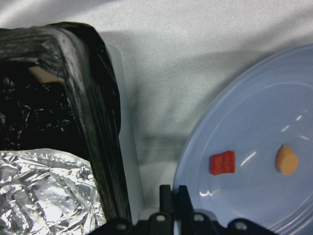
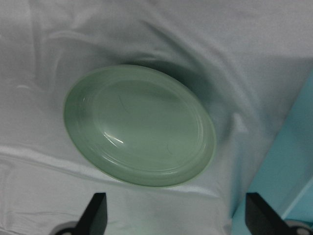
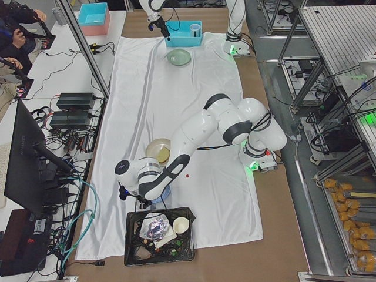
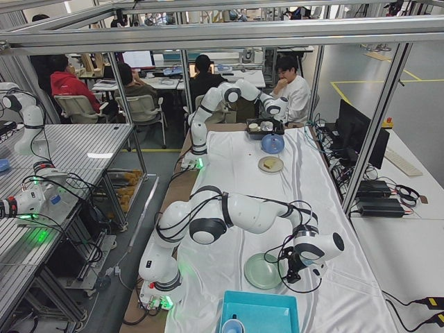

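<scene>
My left gripper has its fingers close together on the rim of the blue plate (image 1: 254, 122), which holds a red piece (image 1: 222, 162) and a tan piece (image 1: 286, 159), beside a black-lined bin (image 1: 83, 107) with crumpled foil (image 1: 49, 191). My right gripper is open above the cloth, near a green oval plate (image 2: 139, 122) and the edge of a turquoise tray (image 2: 288, 152).
A beige plate with yellow contents (image 3: 163, 154) sits near the left arm. A white cup (image 3: 180, 225) is in the bin, a cup (image 3: 195, 29) in the turquoise tray. The cloth has a small red piece on it.
</scene>
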